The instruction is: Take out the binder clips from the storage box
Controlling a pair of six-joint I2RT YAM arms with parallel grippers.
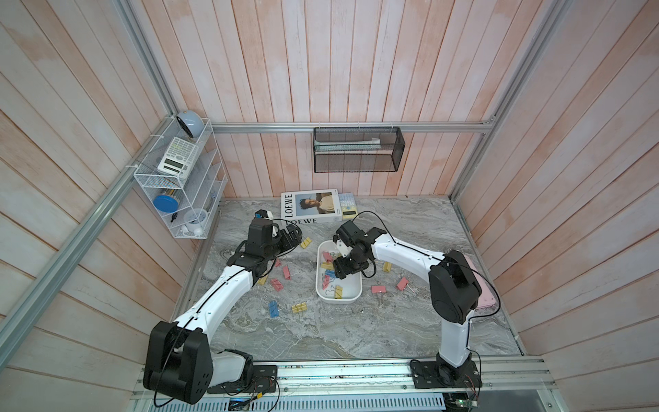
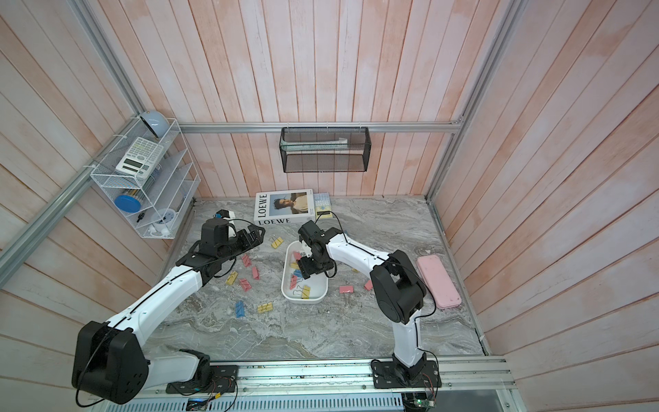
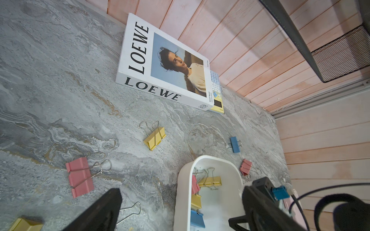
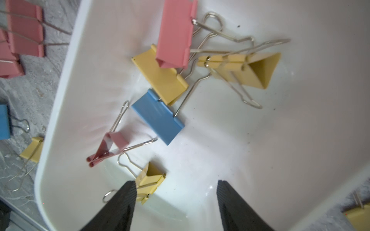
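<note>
The white storage box (image 1: 353, 294) stands mid-table, holding several binder clips: pink (image 4: 173, 34), yellow (image 4: 158, 75) and blue (image 4: 158, 117) among them. My right gripper is over the inside of the box, fingers apart and empty, with a small yellow clip (image 4: 150, 177) just beyond its left finger. My left gripper hangs open left of the box, above the table, with nothing between its fingers. More clips lie loose around the box, including a yellow one (image 3: 154, 138) and a pink one (image 3: 80, 177).
A LOEWE book box (image 1: 309, 204) and a calculator (image 3: 216, 96) lie at the back. A wire shelf (image 1: 180, 189) is on the left wall, a mesh basket (image 1: 358, 158) on the back wall. A pink case (image 2: 438, 280) lies at the right edge. The front of the table is mostly clear.
</note>
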